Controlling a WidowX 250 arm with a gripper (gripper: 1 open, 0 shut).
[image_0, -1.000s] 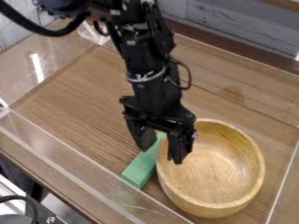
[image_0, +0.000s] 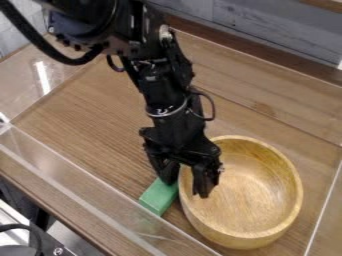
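The black arm hangs down over the table, its gripper (image_0: 185, 170) open, its fingers pointing down at the upper left rim of a round tan bowl (image_0: 251, 198). A green block (image_0: 158, 198) lies on the table just left of the bowl, partly under the gripper. Whether the fingers touch either thing is unclear.
The wooden table (image_0: 80, 120) is clear to the left and behind the arm. Its front left edge has a clear strip along it. A grey panelled wall (image_0: 254, 35) stands at the back.
The arm has shifted slightly down over the last second, its fingers now nearer the green block and the bowl's left rim.
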